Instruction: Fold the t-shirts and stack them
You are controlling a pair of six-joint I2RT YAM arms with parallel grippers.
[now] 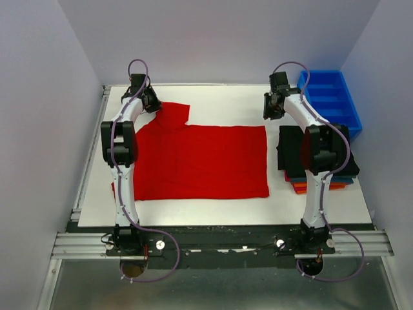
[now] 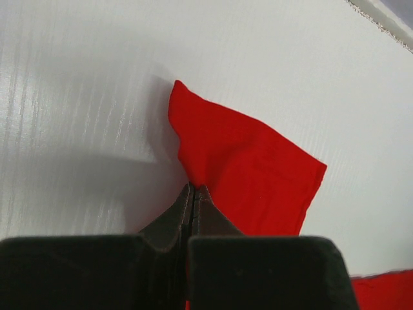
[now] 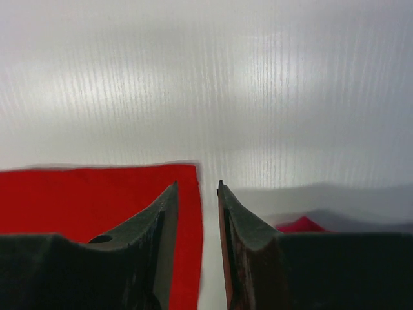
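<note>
A red t-shirt (image 1: 206, 161) lies spread over the white table, its straight bottom hem at the right and one sleeve (image 1: 177, 113) reaching out at the far left. My left gripper (image 1: 157, 108) is shut at that sleeve; the red cloth (image 2: 232, 161) gathers into its fingertips in the left wrist view. Just beyond the shirt's far right corner (image 3: 187, 174), my right gripper (image 1: 271, 117) stands part open. Between its fingers there is only a gap, with the shirt edge below and no cloth pinched.
On the right is a stack of folded shirts, black on top (image 1: 292, 148), with blue, red and orange layers (image 1: 300, 188) below. An empty blue bin (image 1: 332, 97) stands behind it. Bare table lies along the far edge between the arms.
</note>
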